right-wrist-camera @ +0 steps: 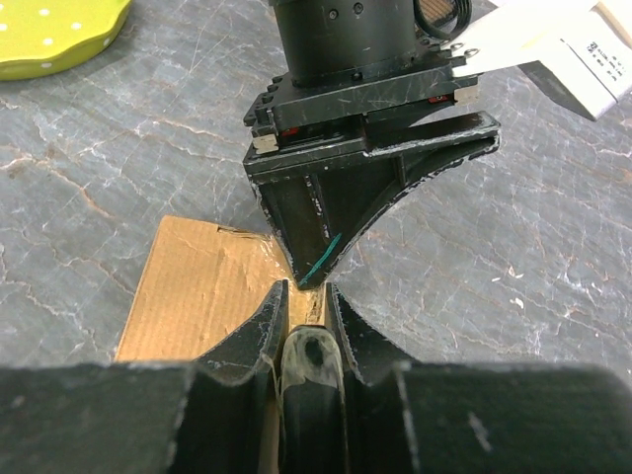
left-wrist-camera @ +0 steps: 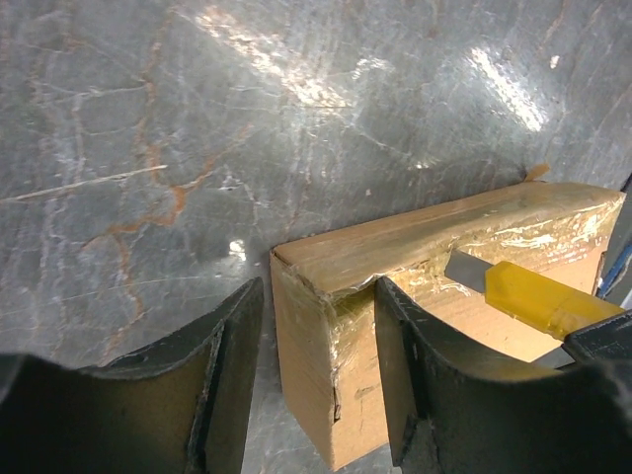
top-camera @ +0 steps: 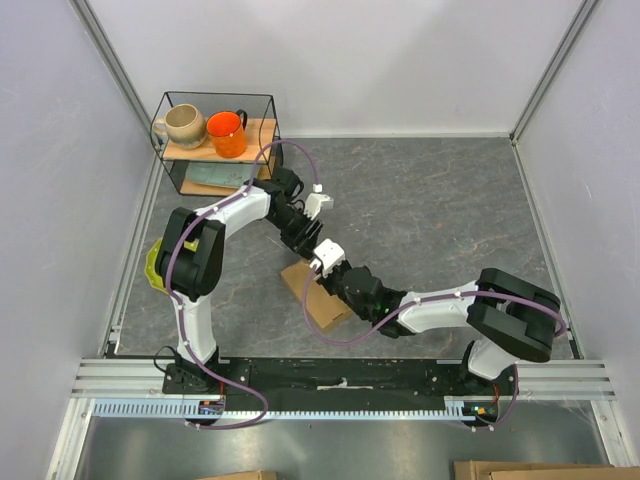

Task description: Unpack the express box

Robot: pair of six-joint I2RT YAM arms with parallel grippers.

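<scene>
A brown cardboard box [top-camera: 302, 292] with shiny clear tape lies tilted on the grey table. In the left wrist view, one end of the box [left-wrist-camera: 306, 326] sits between the fingers of my left gripper, which stands part open with a visible gap beside its left finger. A yellow cutter [left-wrist-camera: 543, 296] reaches its grey blade to the taped edge of the box. My right gripper is shut on this cutter [right-wrist-camera: 312, 365], whose end looks dark in the right wrist view. The blade's tip is hidden from above.
At the back left, a wire rack [top-camera: 216, 160] holds a beige mug [top-camera: 184, 126] and an orange mug [top-camera: 227, 134]. A yellow-green dish [top-camera: 153, 265] is partly behind the left arm. The table is clear at the back right.
</scene>
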